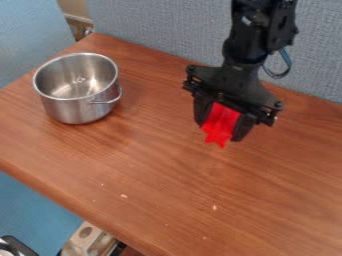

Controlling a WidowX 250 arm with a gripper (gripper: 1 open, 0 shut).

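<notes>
A black robot gripper (227, 112) hangs over the wooden table (160, 185) on the right half of the camera view, shut on a red object (219, 124). The red piece sticks out below the fingers; its upper part is hidden by the gripper, and whether it touches the tabletop is unclear. A steel pot (75, 80) with a side handle stands on the table at the upper left, apart from the gripper.
The table is bare in front of and right of the gripper, and between it and the pot. A grey padded wall (160, 20) runs along the back. Beyond the table's left edge is a blue area, with metal hardware at the lower left.
</notes>
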